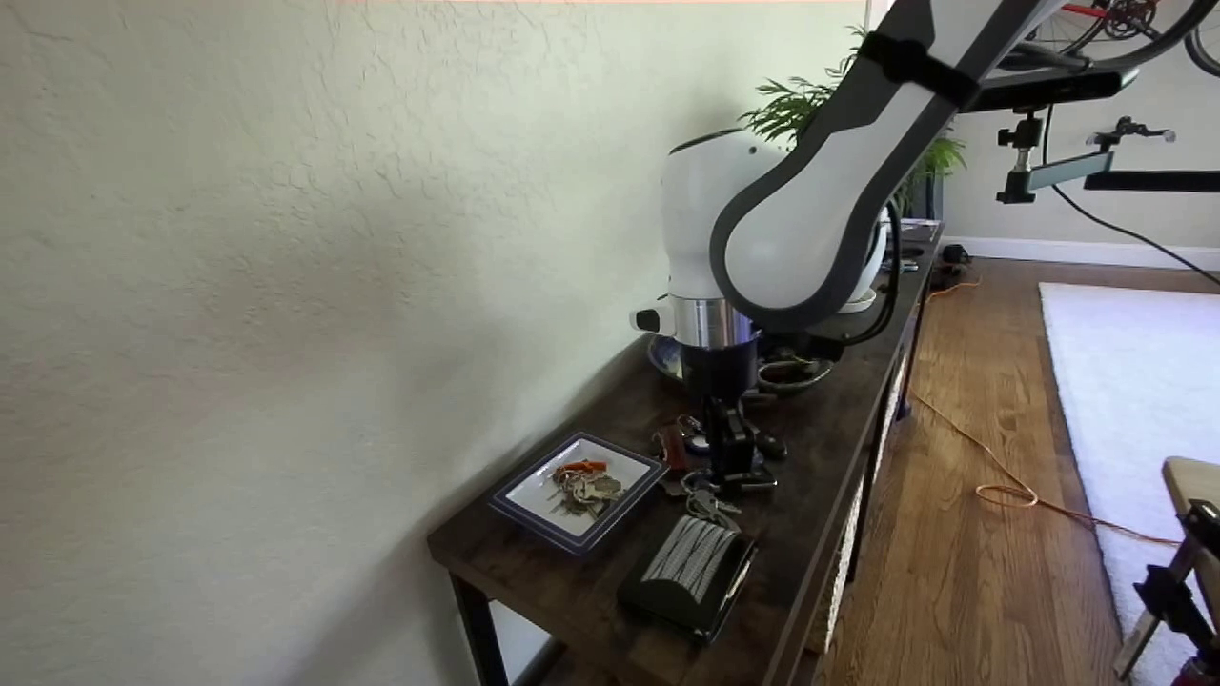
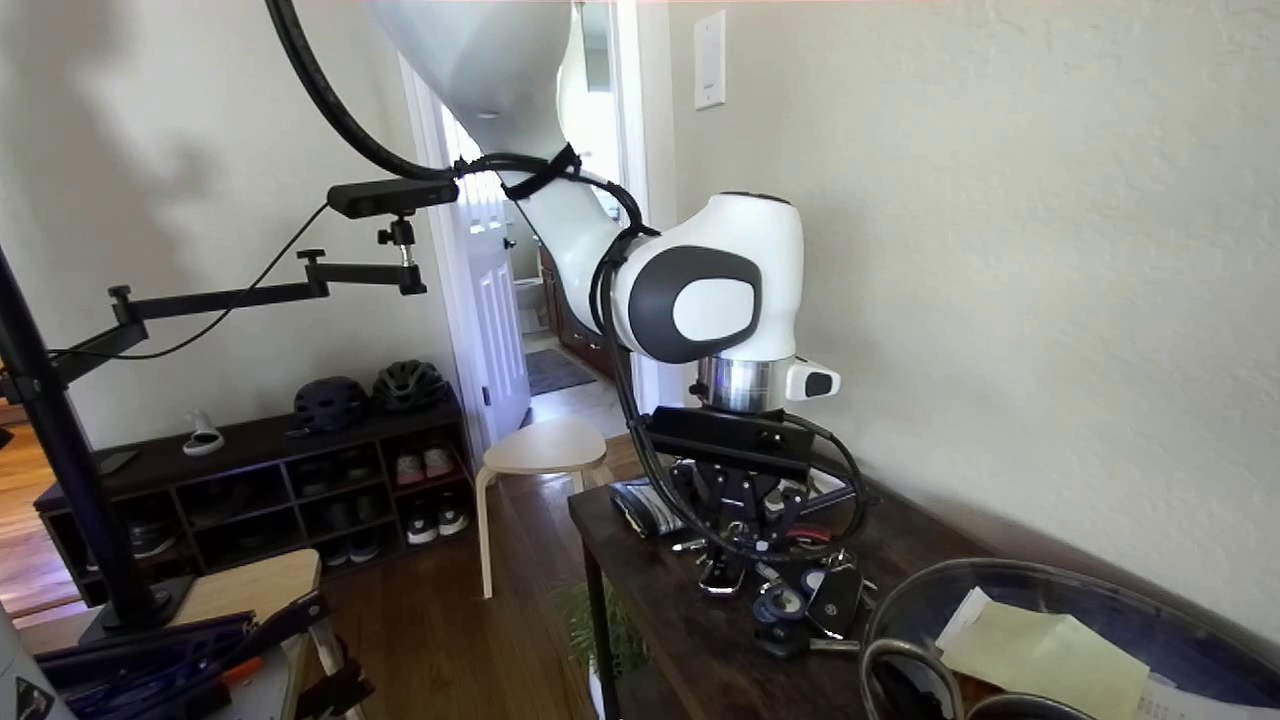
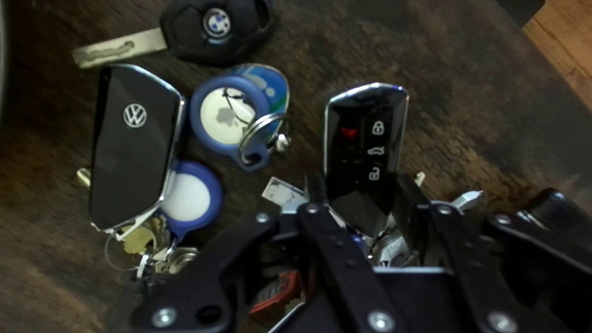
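My gripper is shut on a glossy black key fob (image 3: 355,144) with a chrome rim and lock symbols, one finger along each side. Metal keys (image 3: 391,249) lie by its lower end, partly behind the fingers. Seen from exterior view 2, the gripper (image 2: 722,554) points down over the dark table, the fob low between its tips. Whether the fob clears the tabletop is hard to tell. Left of it in the wrist view are a VW fob (image 3: 136,150), a blue-ringed round tag (image 3: 225,114), a second blue tag (image 3: 188,197) and a BMW key (image 3: 216,30).
A white, blue-rimmed tray (image 1: 528,494) with several keys stands near the table's end. Beside it lies a dark wallet-like item (image 1: 689,575) with a grey patterned top. A bowl (image 2: 1056,582) holding papers is close by. The wall borders one side.
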